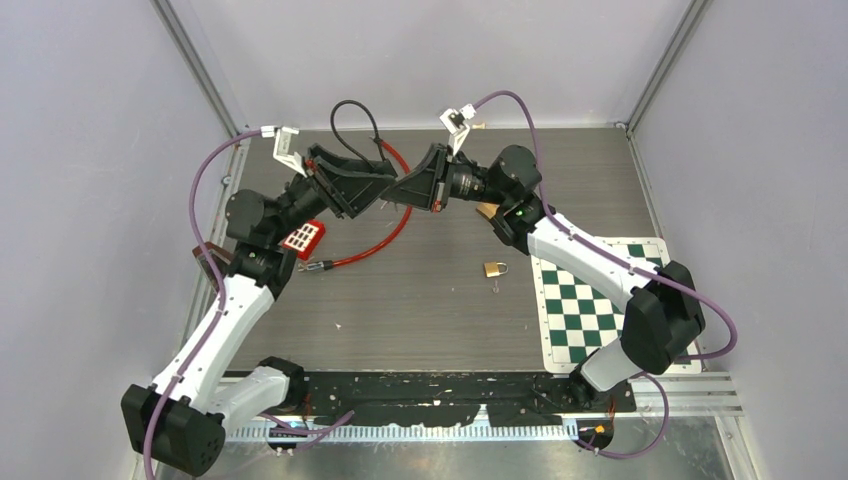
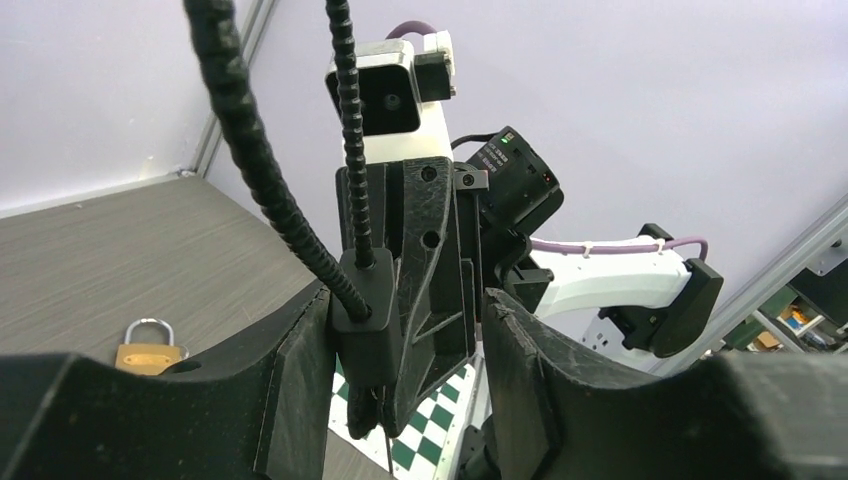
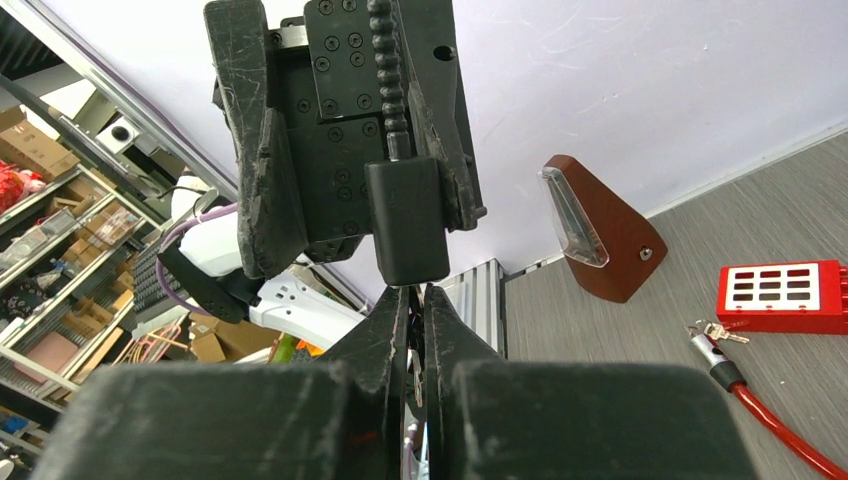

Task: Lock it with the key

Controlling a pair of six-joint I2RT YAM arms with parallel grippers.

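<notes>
The black body [image 2: 365, 320] of a cable lock stands upright between the fingers of my left gripper, close against one of them. These fingers are apart, with a gap at the other side of the lock. Its black cable [image 1: 352, 104] loops upward. In the right wrist view, the lock body [image 3: 408, 220] sits right above the tips of my right gripper, which is shut on the key. The key is mostly hidden; a sliver of metal shows between the fingers. How deep it sits in the lock cannot be seen.
A red cable lock [image 1: 393, 232] curves over the table behind the grippers. A red keypad-like box [image 1: 304, 236], a brass padlock [image 1: 491, 269] and a green checkered board [image 1: 580, 310] lie around. A brown wedge [image 3: 605, 230] stands at the side. The front middle table is clear.
</notes>
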